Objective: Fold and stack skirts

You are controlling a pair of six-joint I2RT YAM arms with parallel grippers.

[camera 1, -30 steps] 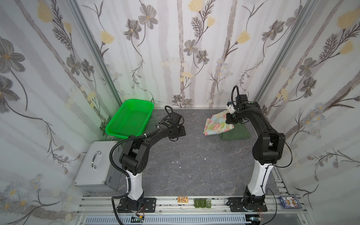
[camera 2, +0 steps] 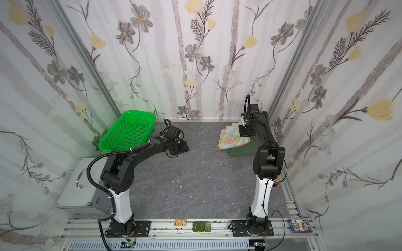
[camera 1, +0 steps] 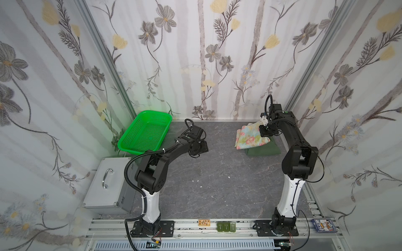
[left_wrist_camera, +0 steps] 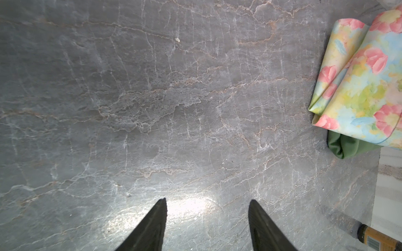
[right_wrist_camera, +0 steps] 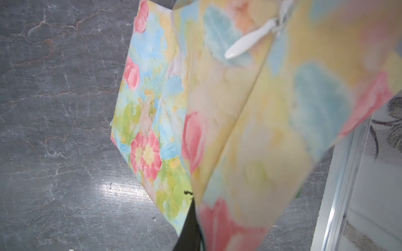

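A folded floral skirt (camera 1: 251, 136) in pastel colours lies over a folded dark green skirt (camera 1: 261, 149) at the back right. My right gripper (camera 1: 264, 130) is at the floral skirt, shut on its fabric; in the right wrist view the cloth (right_wrist_camera: 155, 104) fills much of the picture, a white tie on it. My left gripper stands open over bare table at the middle left, with the floral skirt off to its right.
A green basket (camera 1: 161, 121) sits at the back left, with a metal box (camera 1: 100, 196) in front of it. The middle and front of the table are clear apart from small specks. A small cylinder (left_wrist_camera: 379, 238) stands at the right edge.
My right gripper has moved right with the floral skirt, so the skirt now sits more over the green one. The left arm has stayed nearly still.
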